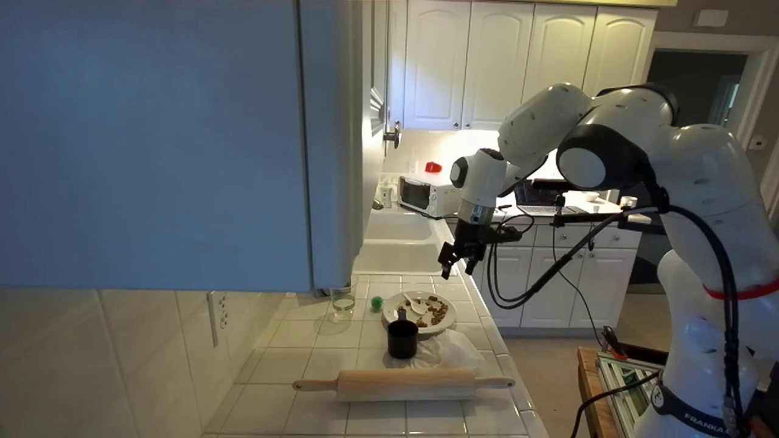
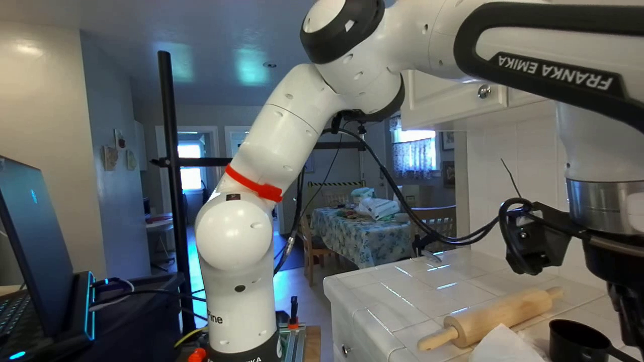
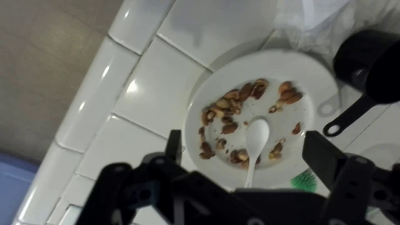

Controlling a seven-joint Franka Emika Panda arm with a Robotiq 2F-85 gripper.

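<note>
On the tiled counter rests a white plate point(image 1: 392, 320) scattered with nuts point(image 3: 223, 107). A white spoon point(image 3: 257, 136) lies on it, its handle running out of sight behind my gripper's body in the wrist view. My gripper is open above the plate, its two dark fingers wide apart and nothing held. In exterior view 1 the gripper point(image 1: 457, 271) hangs higher than the plate, toward the sink side. Beside the plate stands a black cup with a handle point(image 1: 402, 339).
A wooden rolling pin point(image 1: 406, 384) lies across the counter in front of a crumpled clear bag point(image 1: 450, 351). Left of the plate are a green bristled thing point(image 1: 377, 303) and a glass point(image 1: 342, 305). A sink point(image 1: 395, 257) lies behind; the counter drops off on the right.
</note>
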